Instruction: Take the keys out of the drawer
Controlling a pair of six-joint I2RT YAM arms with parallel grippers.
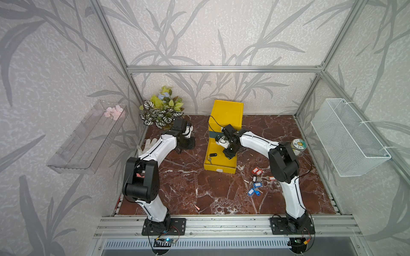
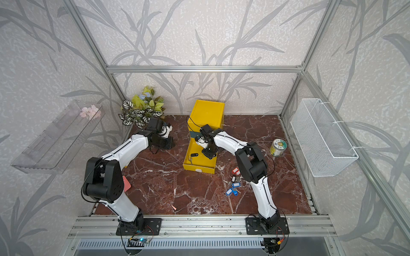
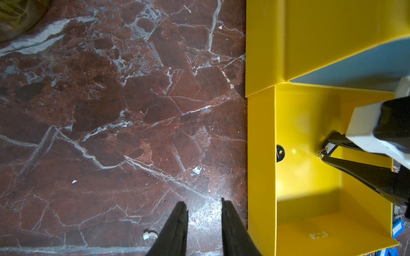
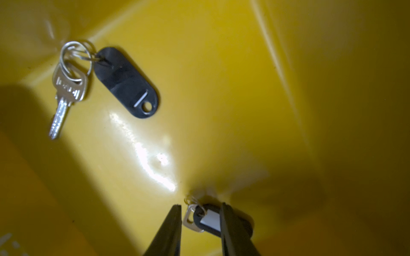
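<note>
The yellow drawer [image 1: 220,169] is pulled out from its yellow box [image 2: 206,111]. Inside lie a key with a black tag [image 4: 126,83] and a second key with a white-labelled black tag [image 4: 211,219]. My right gripper is inside the drawer, its open fingers at the second key and tag; in the left wrist view the fingertips are right at that bunch. My left gripper hangs over bare table left of the drawer, its fingers apart with nothing between them.
Several key tags [image 1: 255,187] lie right of the drawer. A plant [image 1: 161,111] stands at back left, a tin [image 1: 298,146] at the right. Baskets [image 2: 322,136] hang on both side walls. The table front left of the drawer is mostly clear.
</note>
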